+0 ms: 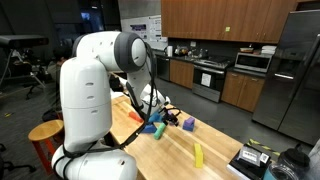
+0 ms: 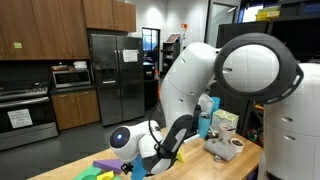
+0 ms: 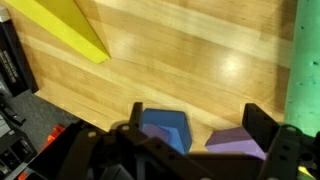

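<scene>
My gripper is open above the wooden table, its dark fingers apart at the bottom of the wrist view. A blue block [image 3: 172,122] and a purple block [image 3: 236,141] show in the gap between the fingers, partly hidden by them. Along the right edge of that view lies a long green block [image 3: 304,75]. At upper left is a yellow block [image 3: 65,22]. In exterior view 1 the gripper [image 1: 171,118] is low over the cluster of blocks, with another purple block [image 1: 188,124] to its right. Whether the fingers touch any block cannot be told.
Nearer the camera in exterior view 1, a separate yellow block [image 1: 198,155] lies alone. Dark items stand at the table's right end, including a round black container [image 1: 293,161]. Bare tabletop [image 1: 220,145] lies between them. A red stool [image 1: 45,131] stands off the table.
</scene>
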